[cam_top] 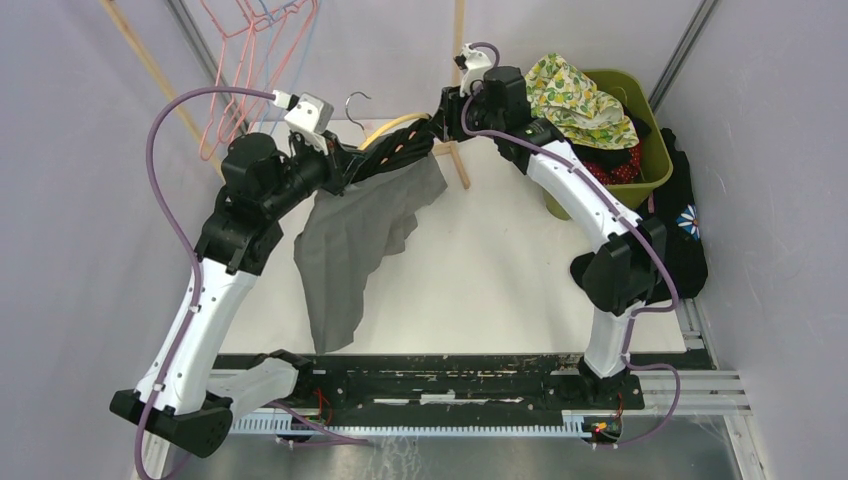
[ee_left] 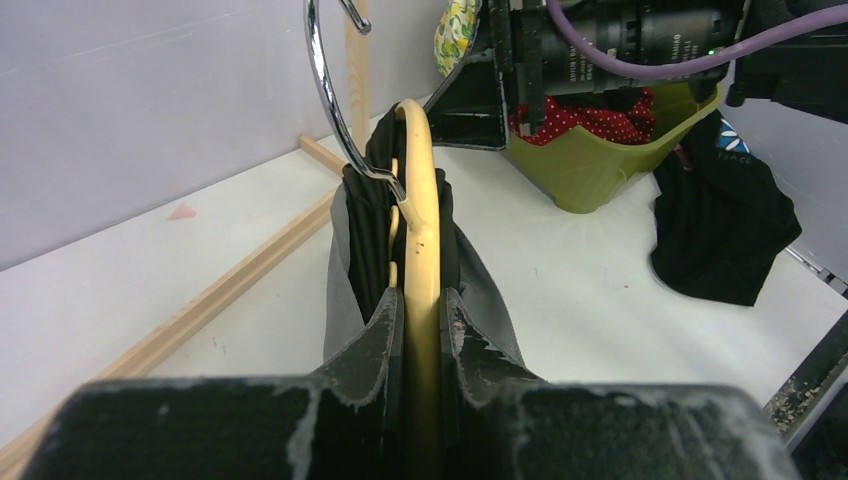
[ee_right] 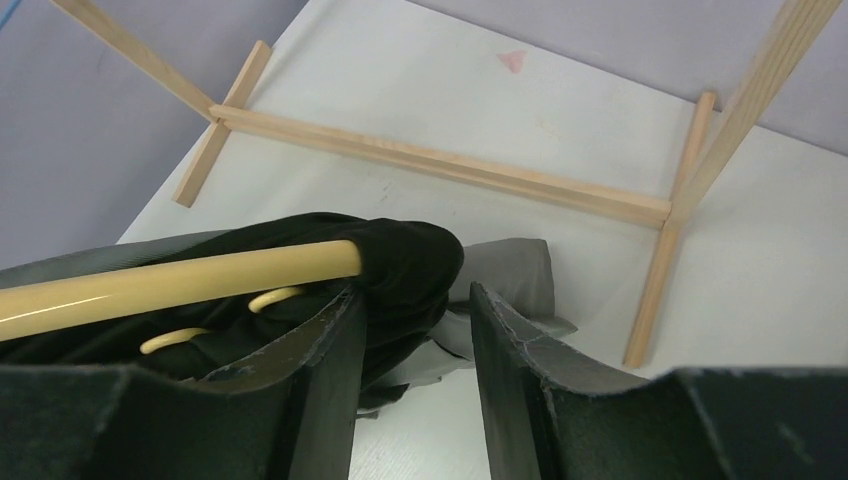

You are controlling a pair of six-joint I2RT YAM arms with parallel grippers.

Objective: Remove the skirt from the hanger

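Note:
A yellow hanger [ee_left: 420,240] with a silver hook [ee_left: 330,90] carries a grey skirt [cam_top: 350,250] with a bunched black waistband [ee_right: 408,262]. My left gripper is shut on the hanger, whose near end runs between its fingers. My right gripper is part open at the other end of the hanger, one finger against the black cloth, which partly fills the space between the fingertips. The grey cloth hangs down below both grippers.
A green bin [cam_top: 655,170] of clothes stands at right, black garments [cam_top: 690,260] beside it. A wooden stand [ee_right: 430,158] is at the back, pink hangers [cam_top: 240,70] at upper left. The middle table [cam_top: 480,290] is clear.

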